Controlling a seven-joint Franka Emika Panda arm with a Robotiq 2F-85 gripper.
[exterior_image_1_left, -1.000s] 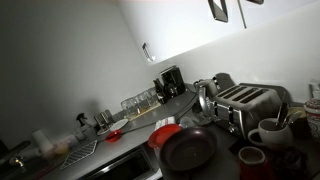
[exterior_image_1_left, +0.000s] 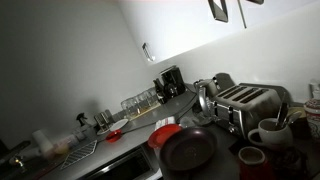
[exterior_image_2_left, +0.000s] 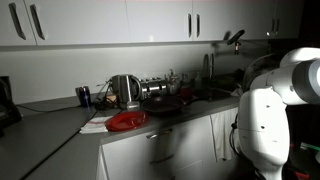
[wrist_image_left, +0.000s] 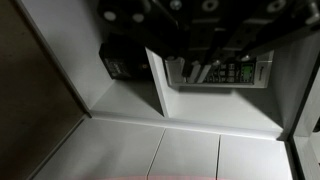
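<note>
Seen in the wrist view, my gripper is shut, its two thin fingertips close together with nothing showing between them. Behind the tips is a pale device (wrist_image_left: 262, 74) with green-lit keys, standing in a white compartment and partly hidden by the gripper. A dark box (wrist_image_left: 122, 62) stands in the compartment to the left, past a white divider (wrist_image_left: 157, 82). I cannot tell whether the fingertips touch the device. Exterior view 2 shows the white arm (exterior_image_2_left: 268, 125) low at the right, in front of the cabinets; the gripper is too dark to make out there.
On the counter are a black frying pan (exterior_image_1_left: 188, 149), a toaster (exterior_image_1_left: 245, 106), a white mug (exterior_image_1_left: 272, 134), a red cup (exterior_image_1_left: 253, 160) and a red plate (exterior_image_2_left: 127, 121). A dark panel (wrist_image_left: 35, 90) borders the compartment's left side. Pale cabinet doors lie clear below.
</note>
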